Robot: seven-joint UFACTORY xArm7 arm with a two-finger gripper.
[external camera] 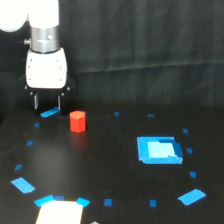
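My white gripper hangs at the upper left of the camera view, pointing down. Its two dark fingers stand apart, with nothing visible between them. A red block sits on the black table, to the right of the gripper and slightly lower in the view, apart from it. On the right side of the table lies a blue square-edged piece, like a shallow tray, with a white patch inside its edge.
Small blue marks are scattered over the table, among them strips at the left and right. A whitish object juts in at the bottom left. Dark cloth hangs behind. Between block and blue piece the table is clear.
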